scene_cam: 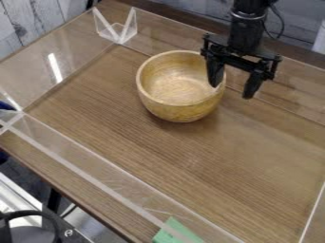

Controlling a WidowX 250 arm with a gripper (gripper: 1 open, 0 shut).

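A black robot arm reaches down from the top right, ending in a black gripper (237, 66) at the right rim of a tan round bowl (172, 90). Dark fingers spread to both sides, one over the bowl's rim, another over the wooden table to the right. Nothing is held between them.
A clear angular object (116, 27) stands at the back left. A green piece (178, 232) lies at the bottom edge, and dark cables (26, 230) at the bottom left. Much of the wooden table (178, 176) is bare.
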